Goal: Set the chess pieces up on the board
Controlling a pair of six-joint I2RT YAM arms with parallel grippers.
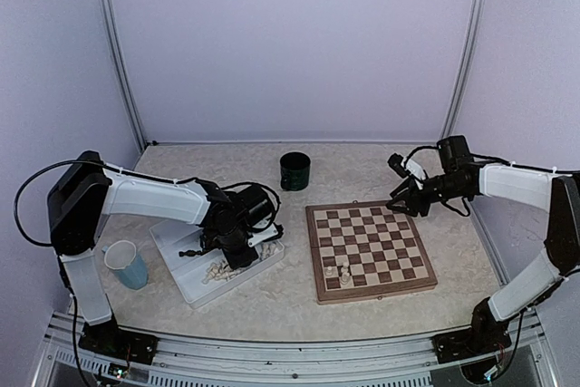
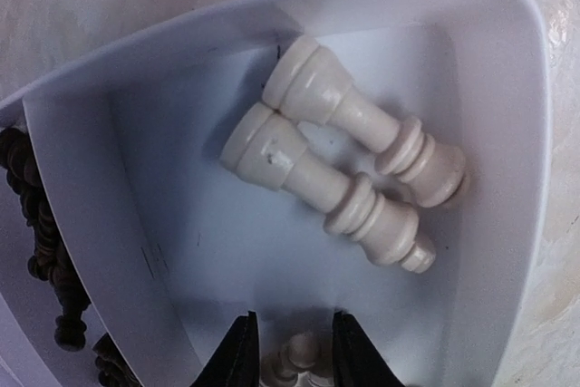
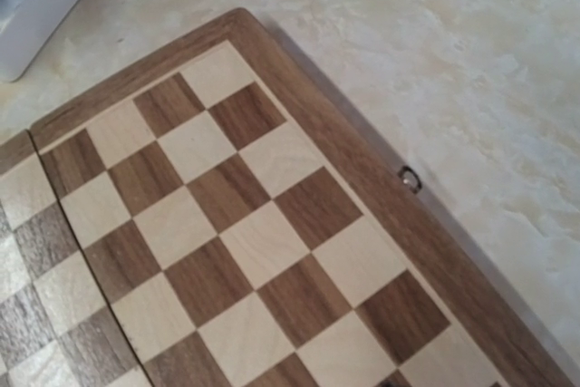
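Note:
Over the white tray point(image 1: 195, 287), my left gripper is partly open. White pieces point(image 2: 304, 351) show between and below its fingers; no grip on them is visible. Two larger white pieces point(image 2: 331, 183) lie side by side in the same compartment. Dark pieces point(image 2: 45, 233) fill the neighbouring compartment, partly cut off by the view. The chessboard point(image 1: 372, 246) lies flat at centre right, with a few white pieces point(image 1: 344, 275) standing near its front left corner. My right gripper point(image 1: 410, 204) hovers by the board's back right corner; its fingers are too unclear to read.
A blue mug point(image 1: 126, 265) stands left of the tray, and a dark green cup point(image 1: 294, 171) stands behind, between tray and board. Raised walls and a divider point(image 2: 95, 242) bound the tray's compartments. Most of the board is clear.

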